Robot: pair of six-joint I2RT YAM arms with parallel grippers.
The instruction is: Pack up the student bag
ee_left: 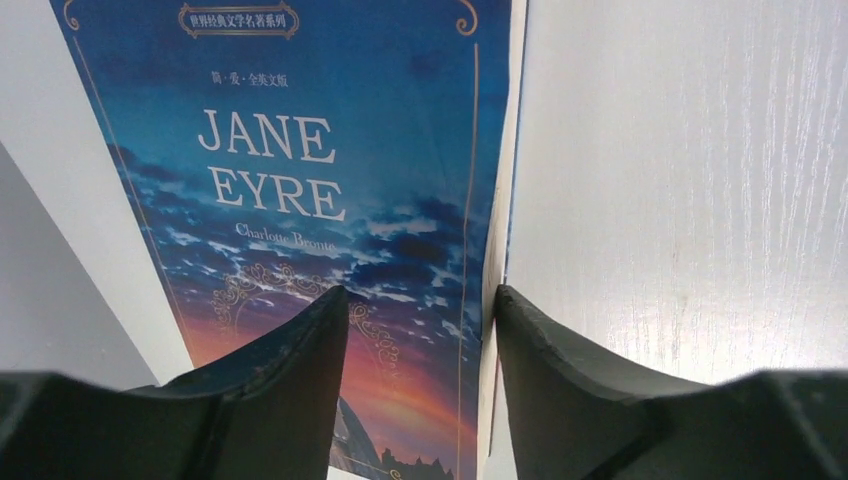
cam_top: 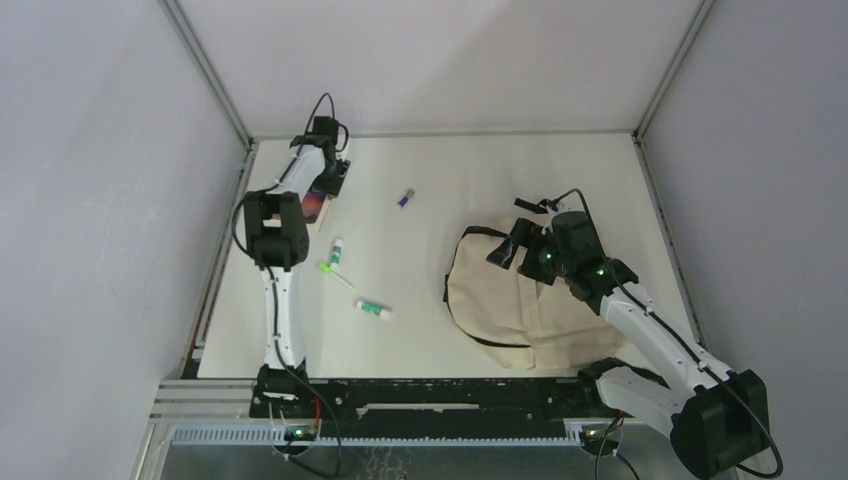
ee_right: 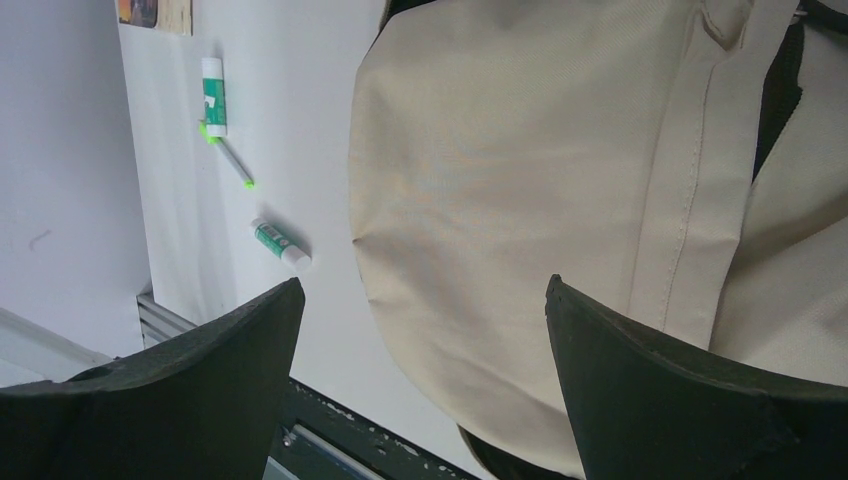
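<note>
A blue Jane Eyre book [ee_left: 260,160] lies on the table at the back left, mostly under my left arm in the top view. My left gripper is over it, part open, one fingertip at the book's right edge and the other over the cover. The beige bag [cam_top: 490,300] lies flat at the right of the table; my right gripper [cam_top: 518,240] hangs open above it, nothing between its fingers. Two glue sticks [cam_top: 372,309], a green-tipped pen [cam_top: 340,276] and a small purple item [cam_top: 406,197] lie in the middle-left.
The middle of the table [cam_top: 430,170] between book and bag is mostly clear. Walls enclose the table at left, right and back.
</note>
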